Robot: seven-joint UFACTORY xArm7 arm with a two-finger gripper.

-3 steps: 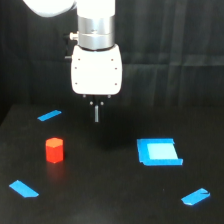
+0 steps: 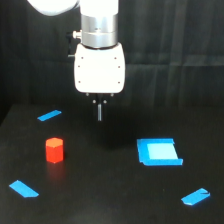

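Note:
A small red block (image 2: 54, 150) sits on the dark table, left of the middle. Well above the surface hangs my gripper (image 2: 99, 113), up and to the right of the block and apart from it. Its thin dark fingers point downward, too small and dim to show whether there is a gap between them. To the right lies a white square edged with blue tape (image 2: 147, 159), its surface bare.
Strips of blue tape lie on the table at the back left (image 2: 49, 116), front left (image 2: 23, 189) and front right (image 2: 195, 197). Between the red block and the taped square the tabletop is clear. A dark curtain (image 2: 170, 60) hangs behind.
The gripper has shifted slightly to the right and is a touch higher in view. Block and taped square stay where they were.

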